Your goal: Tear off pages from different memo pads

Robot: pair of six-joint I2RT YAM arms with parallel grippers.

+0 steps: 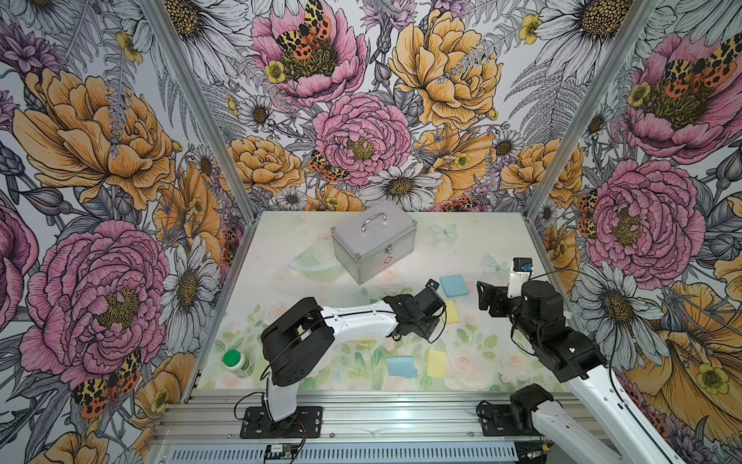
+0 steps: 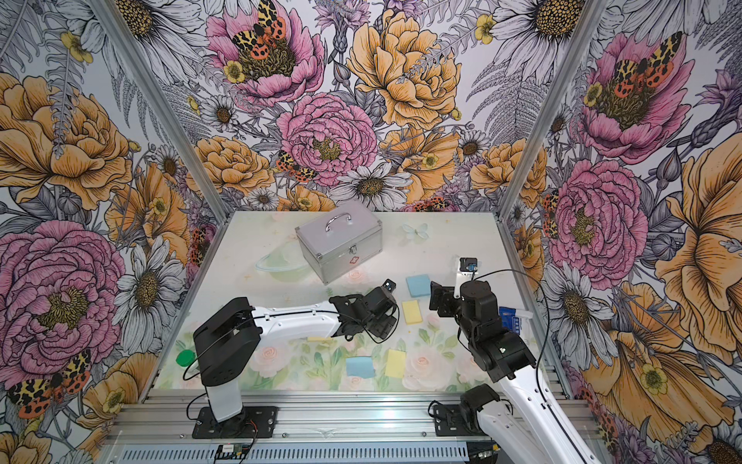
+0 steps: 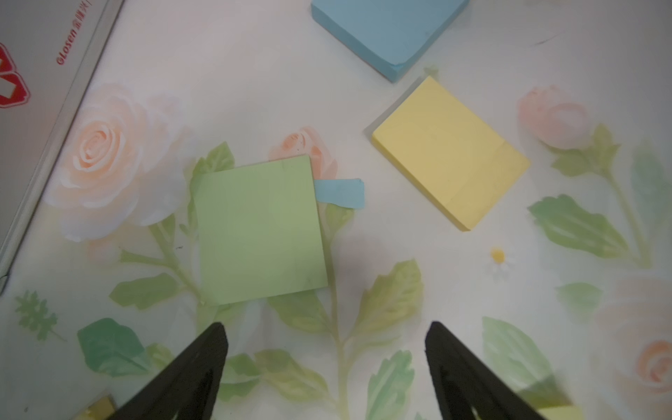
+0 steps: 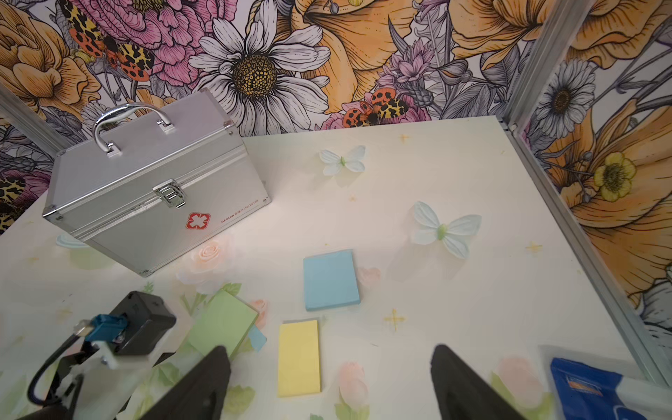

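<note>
My left gripper hangs fingers apart over a green pad (image 3: 259,229), empty between its fingers, with a torn blue scrap (image 3: 343,192) beside that pad. Beyond are a yellow pad (image 3: 448,150) and a blue pad (image 3: 385,28). My right gripper is open and raised at the right side, facing the same pads. Near the front lie a blue sheet (image 2: 359,365) and a yellow sheet (image 2: 395,363).
A silver case (image 1: 373,242) stands at the back centre. A green-capped bottle (image 1: 235,361) is at the front left, a blue packet (image 4: 588,385) at the right edge. The back right is clear.
</note>
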